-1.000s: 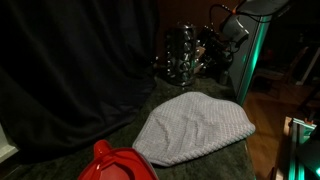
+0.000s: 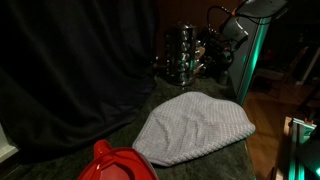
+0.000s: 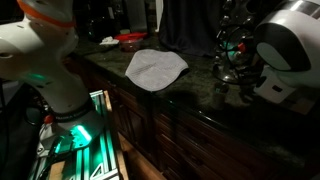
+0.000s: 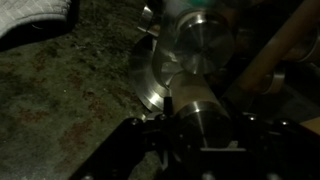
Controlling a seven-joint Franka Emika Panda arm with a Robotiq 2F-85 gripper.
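A metal rack (image 2: 181, 55) holding several shiny-lidded jars stands at the far end of the counter, against the dark curtain. In the wrist view, a jar with a round metallic end (image 4: 203, 122) lies between the dark fingers of my gripper, which is shut on it. Just beyond that jar, another round metal lid (image 4: 203, 40) and part of the rack's round base (image 4: 148, 75) show. From outside, the gripper is dark and hard to make out beside the rack; the jar's lower part is hidden.
A light grey cloth (image 2: 192, 128) lies on the dark counter (image 2: 215, 168), with a red container (image 2: 118, 168) at the near left. In exterior view 2, wooden cabinet fronts (image 3: 190, 145) drop away below the counter edge. Bare counter lies between cloth and rack.
The cloth, the red container and the rack stay in place. The arm beside the rack shows at most a slight shift.
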